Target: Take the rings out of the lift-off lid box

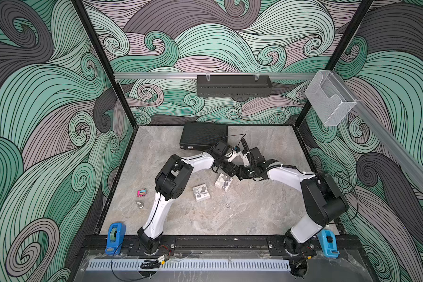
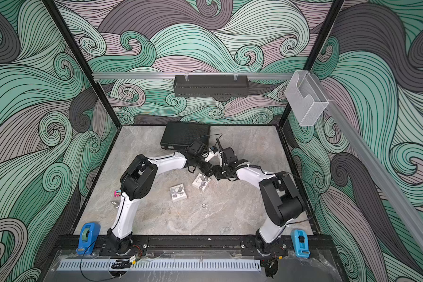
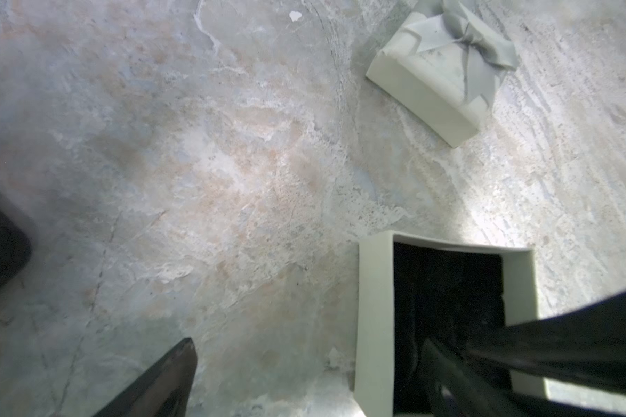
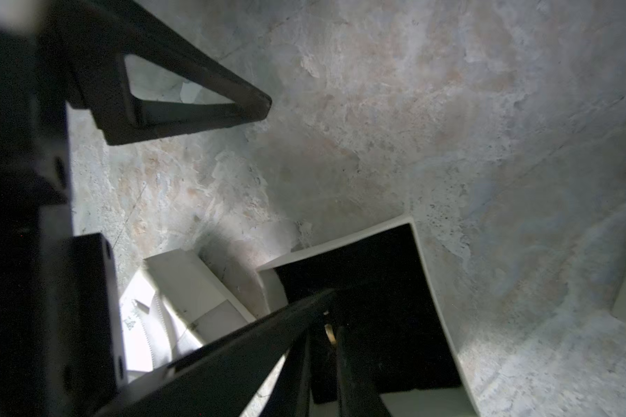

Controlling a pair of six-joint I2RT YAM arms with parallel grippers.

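Note:
In the left wrist view, a white open box (image 3: 375, 319) with a black inside stands at the lower right. My left gripper is open, one finger over the box and the other outside its left wall. The right gripper's dark fingers reach in from the right. In the right wrist view, my right gripper is shut and points down into the box (image 4: 434, 299). A small gold-coloured bit (image 4: 330, 335) shows by its fingertips; whether it is held cannot be told. A small ring (image 1: 227, 205) lies on the table in front.
Two white pieces with grey bows, a nearer one (image 1: 201, 192) and another (image 1: 223, 182) close to the grippers, lie on the table. A black case (image 1: 204, 135) stands behind. A small pink object (image 1: 141, 192) lies left. The front right table is mostly clear.

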